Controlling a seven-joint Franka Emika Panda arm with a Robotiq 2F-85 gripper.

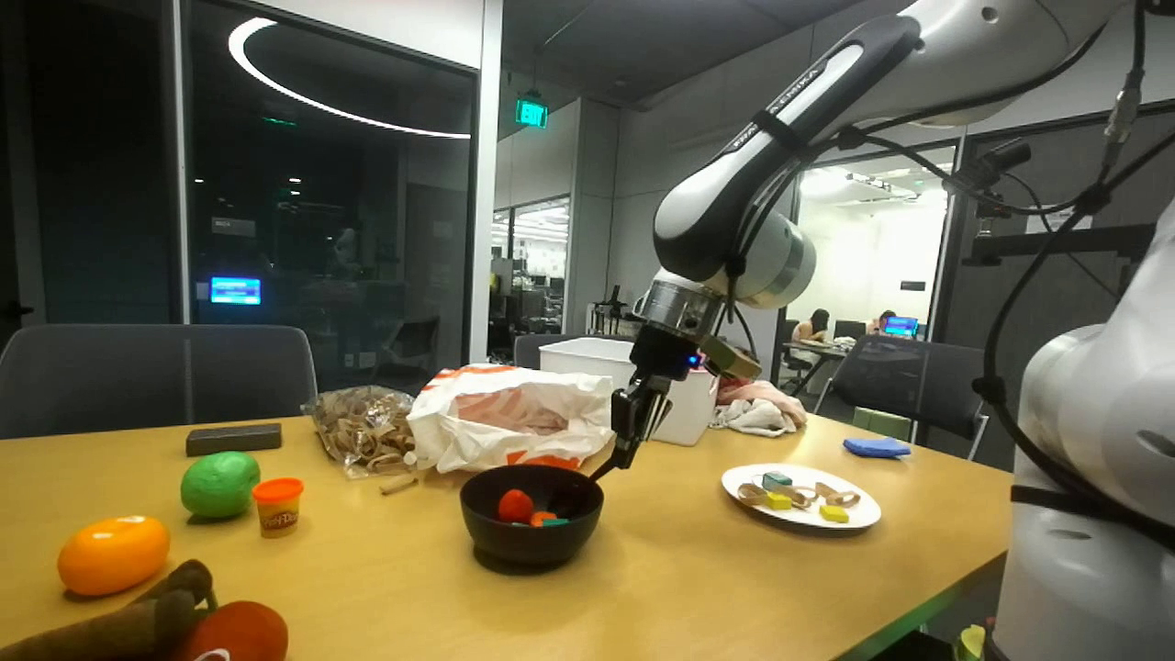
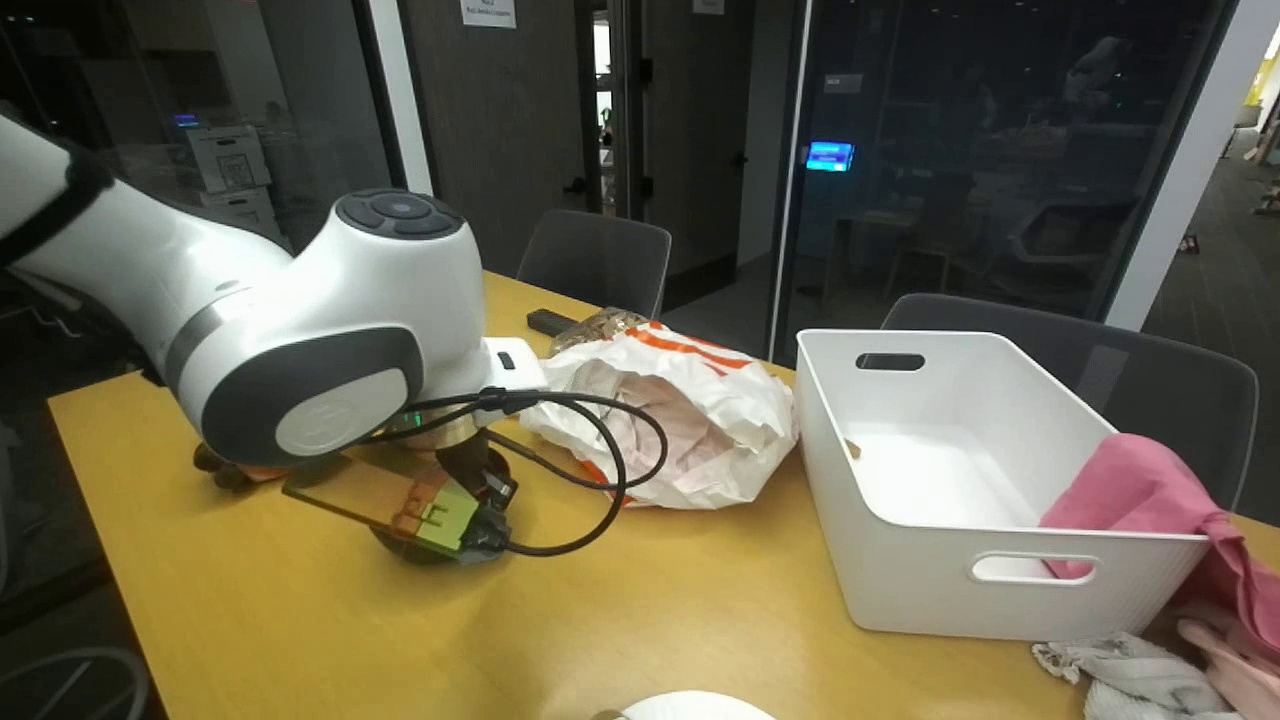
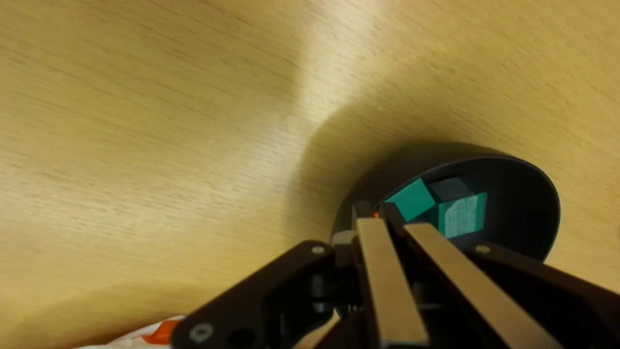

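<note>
A black bowl stands upright on the table, a red ball and small coloured blocks inside. In the wrist view, teal blocks show in the bowl. My gripper is tilted down at the bowl's right far side. Its fingers look shut on a thin dark stick-like piece, which slopes to the bowl's rim; what that piece is cannot be made out. From above, my gripper overlaps the bowl's near edge and hides part of it. In exterior view 2 the arm hides the fingertips.
A white plate with blocks and tan strips lies to the right. Behind the bowl sits a white plastic bag, near a white bin. A green ball, an orange Play-Doh tub and an orange fruit are to the left.
</note>
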